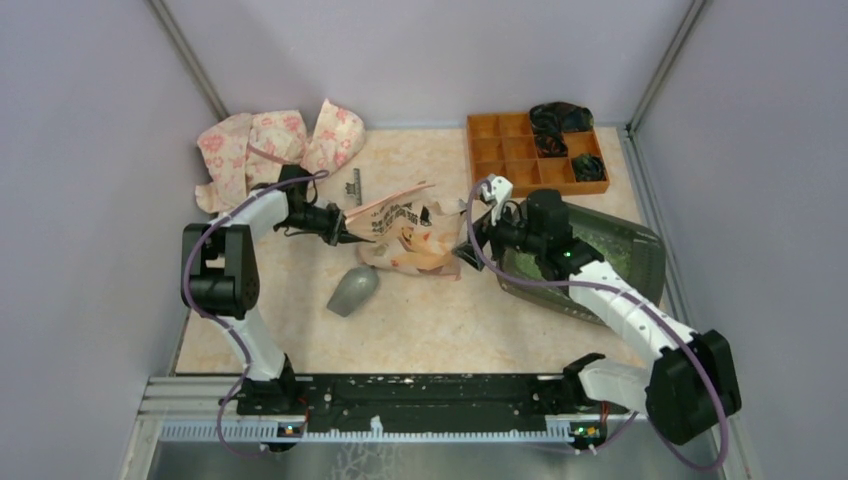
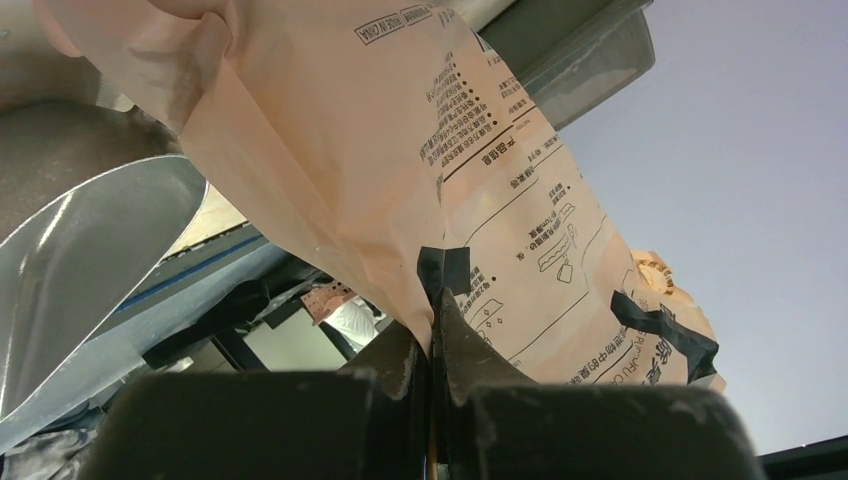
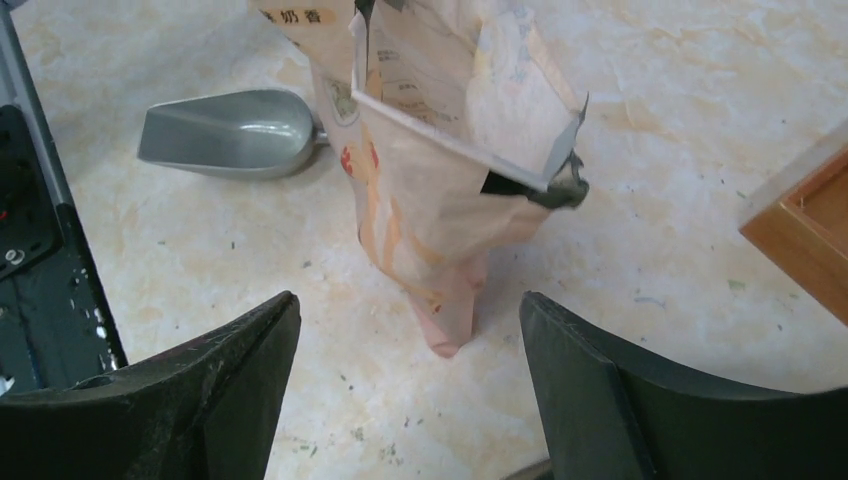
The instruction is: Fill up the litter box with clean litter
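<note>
The paper litter bag (image 1: 410, 250) stands mid-table, its top open in the right wrist view (image 3: 420, 200). My left gripper (image 1: 342, 237) is shut on the bag's upper edge; in the left wrist view the paper (image 2: 330, 150) runs down between its fingertips. My right gripper (image 1: 470, 243) is open at the bag's right side, apart from it, with nothing between its fingers. The green litter box (image 1: 630, 280) sits on the right, partly under my right arm. A grey scoop (image 1: 352, 292) lies in front of the bag.
A wooden compartment tray (image 1: 505, 150) with dark bundles is at the back right. Patterned cushions (image 1: 230, 150) fill the back left. The front middle of the table (image 1: 430, 330) is clear.
</note>
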